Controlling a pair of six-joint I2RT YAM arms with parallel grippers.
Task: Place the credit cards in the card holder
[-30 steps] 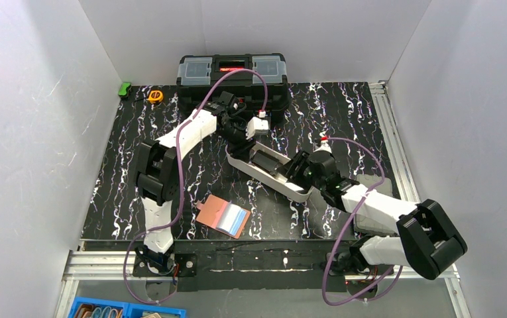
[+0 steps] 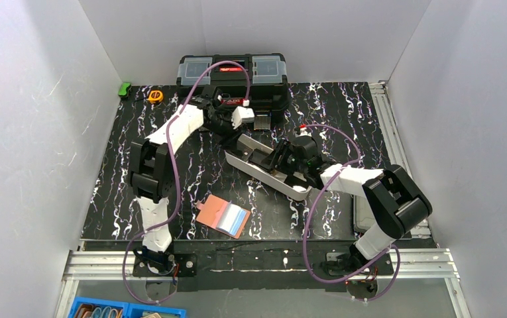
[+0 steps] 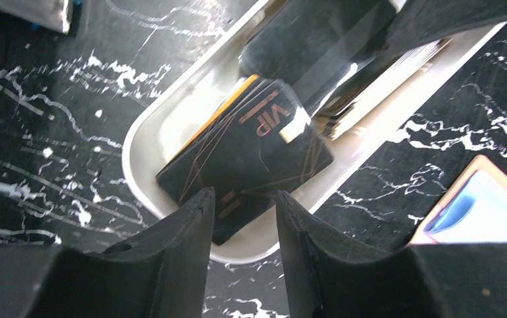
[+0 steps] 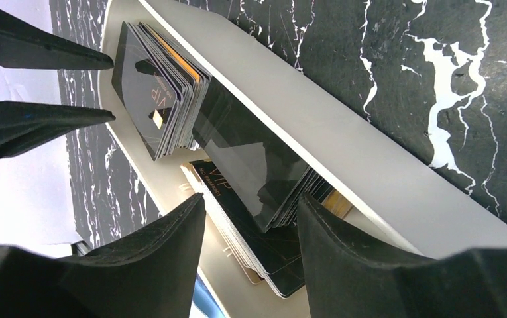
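A white oblong box [image 2: 258, 173] holds stacks of dark and pale cards [image 3: 244, 159], some marked VIP. In the right wrist view a dark stack [image 4: 244, 152] leans on the box wall, with another stack [image 4: 144, 99] beyond it. My right gripper is part open over the middle stack; I cannot tell whether it touches. My left gripper is open above the box's far-left end, nothing between its fingers. The open orange card holder [image 2: 211, 211] with clear sleeves lies on the table below the box.
A black toolbox [image 2: 232, 69] stands at the back, with small green [image 2: 124, 89] and orange [image 2: 155, 97] items to its left. A grey panel [image 2: 363, 218] lies at the right. Bare marble table surrounds the box.
My left arm has drawn back to the left, over the box's end. My right arm has moved up and left, further over the middle of the box.
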